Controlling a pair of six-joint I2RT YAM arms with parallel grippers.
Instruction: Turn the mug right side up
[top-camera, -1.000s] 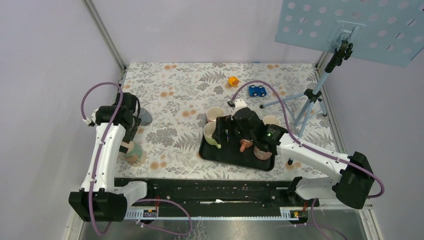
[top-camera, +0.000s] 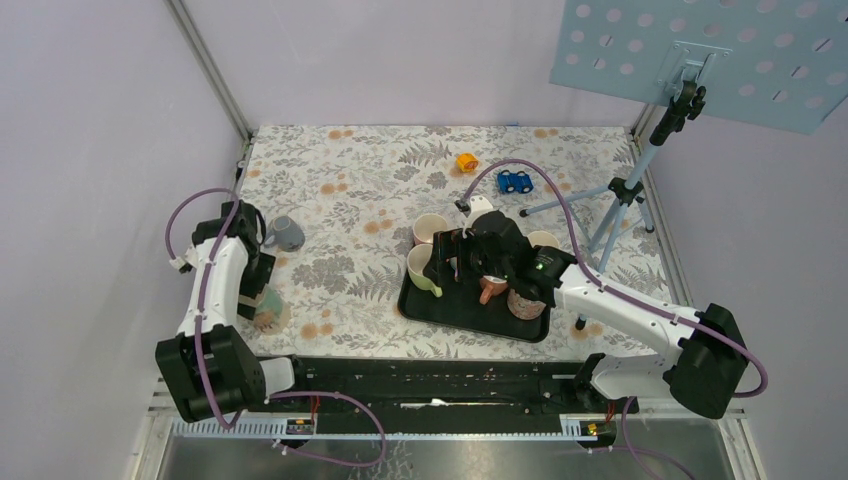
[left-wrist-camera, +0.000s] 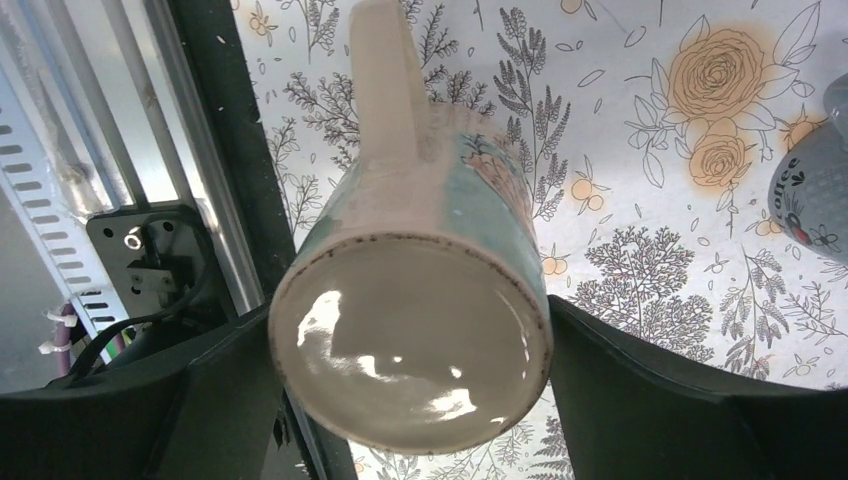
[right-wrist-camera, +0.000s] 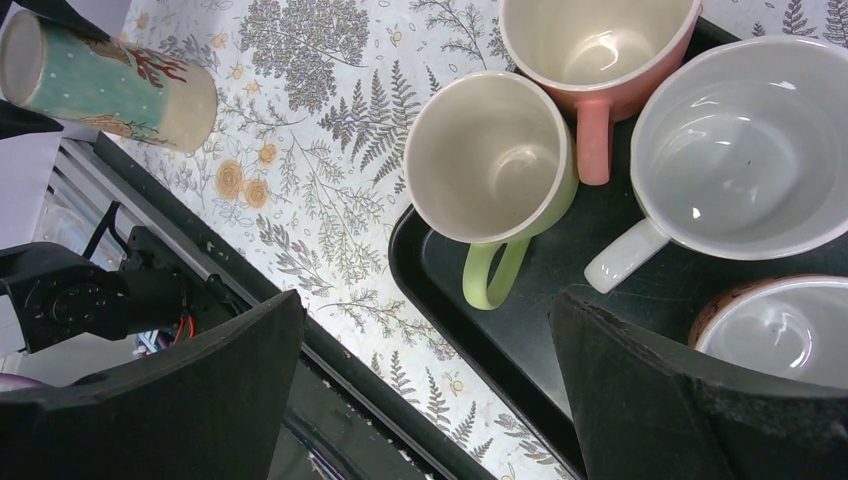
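The teal and cream mug (top-camera: 268, 310) stands at the table's near-left edge, its bottom end (left-wrist-camera: 410, 335) towards the left wrist camera or its mouth; which end cannot be told for sure. Its handle (left-wrist-camera: 390, 90) shows beyond. My left gripper is open around that near end, a finger on either side. In the right wrist view the mug (right-wrist-camera: 150, 95) appears between the left fingers. My right gripper stands open above the black tray's mugs, with nothing held.
The black tray (top-camera: 450, 318) holds several mugs. A grey mug (top-camera: 287, 234) stands beside the left gripper. A yellow toy (top-camera: 467, 162), a blue toy car (top-camera: 514, 183) and a tripod stand (top-camera: 625, 190) are at the back and right. The table's centre-left is clear.
My left gripper and arm have moved down and towards the table's near edge, around the standing mug. The right arm has stayed almost still.
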